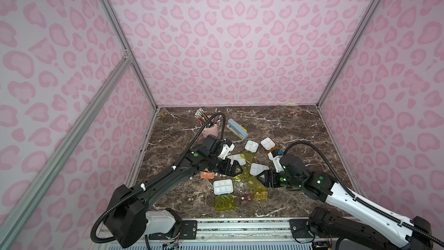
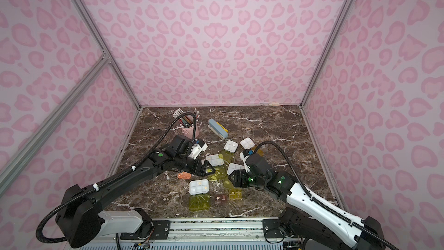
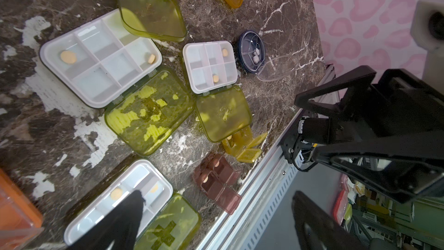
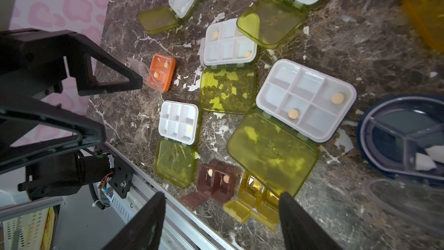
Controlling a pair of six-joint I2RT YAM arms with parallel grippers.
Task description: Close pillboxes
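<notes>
Several open pillboxes with pills lie on the marble table: white trays with green lids [image 4: 272, 152], an orange box [image 4: 161, 71], a brown box [image 4: 215, 180], a yellow box [image 3: 240, 145] and a round blue box [image 4: 397, 134]. My left gripper [image 1: 233, 169] hovers over the middle-left trays, open and empty; its wrist view looks down on several boxes. My right gripper [image 1: 268, 178] hovers over the right-middle tray and its lid, part open, with nothing seen between its fingers.
A pink pen cup [image 1: 210, 129] and a blue-grey stapler [image 1: 236, 128] stand at the back. The back and sides of the table are mostly clear. The front rail [image 1: 240, 220] borders the crowded near area.
</notes>
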